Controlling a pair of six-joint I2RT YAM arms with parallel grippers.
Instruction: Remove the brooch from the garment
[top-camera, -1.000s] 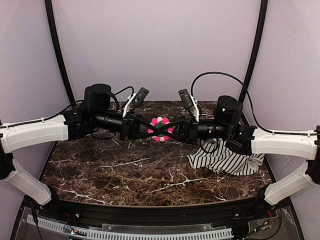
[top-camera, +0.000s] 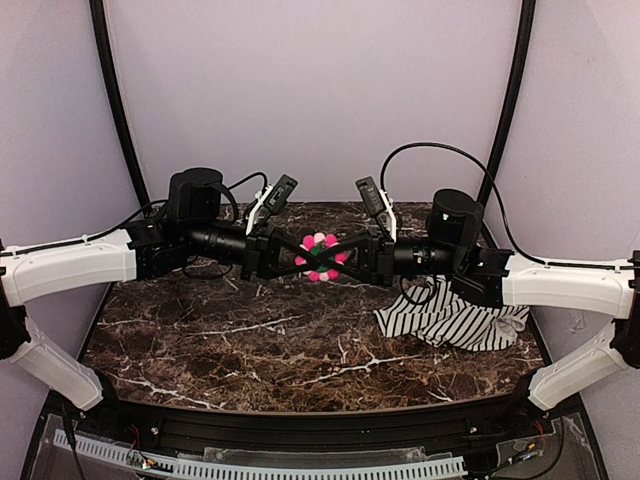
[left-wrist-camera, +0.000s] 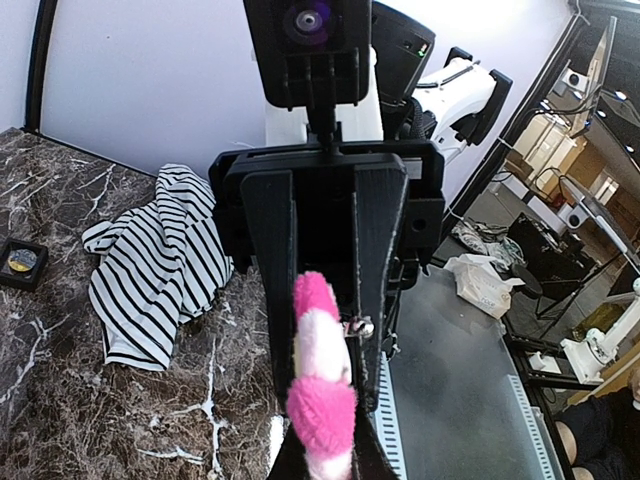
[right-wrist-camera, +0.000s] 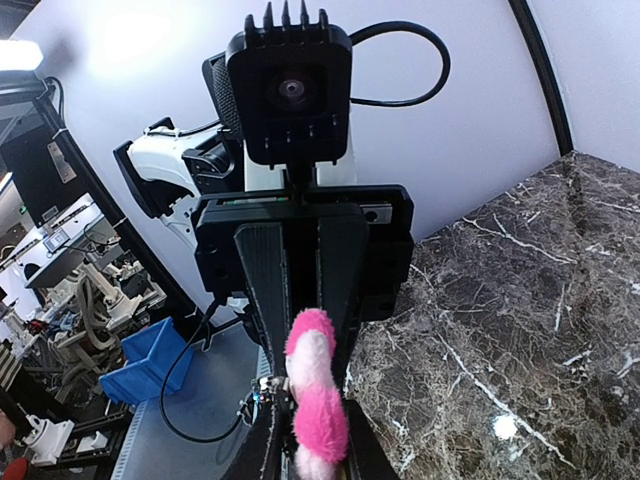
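Note:
A plush flower brooch (top-camera: 319, 242) with pink and white petals and a green centre hangs in the air at the middle of the top view, between my two grippers. My left gripper (top-camera: 306, 262) reaches it from the left and my right gripper (top-camera: 336, 262) from the right, both shut on it. In both wrist views the brooch (left-wrist-camera: 322, 410) (right-wrist-camera: 318, 420) is seen edge-on, with a small metal piece at its back. The striped garment (top-camera: 450, 320) lies crumpled at the right of the table, apart from the brooch, partly hidden by the right arm in the top view.
The dark marble table (top-camera: 230, 350) is clear at left and front. A small black square item (left-wrist-camera: 20, 265) lies beside the garment in the left wrist view. Walls bound the table at the back and sides.

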